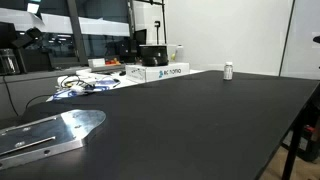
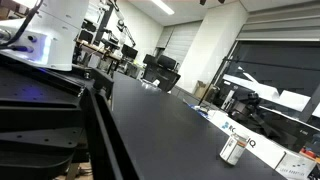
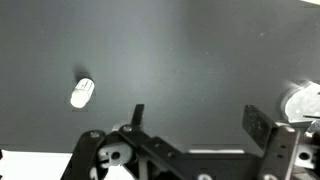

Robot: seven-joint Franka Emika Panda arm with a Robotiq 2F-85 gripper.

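Observation:
A small white cylindrical container (image 1: 228, 71) stands upright near the far end of the dark table (image 1: 170, 115). The second exterior view has this container (image 2: 233, 149) close to the camera, with a light lid. From above, the wrist view places the container (image 3: 82, 93) left of my gripper, well apart from it. My gripper is open, its two dark fingers spread wide with only bare table showing between them. A shiny metal plate-like piece (image 1: 55, 135) lies at the table's near left; part of a pale shiny object (image 3: 302, 103) shows at the wrist view's right edge.
Bare tabletop fills most of the space between the container and the metal piece. Beyond the table are a white box with lettering (image 1: 157, 72) and some cables and clutter (image 1: 85, 83). The white arm base (image 2: 45, 40) stands at one side.

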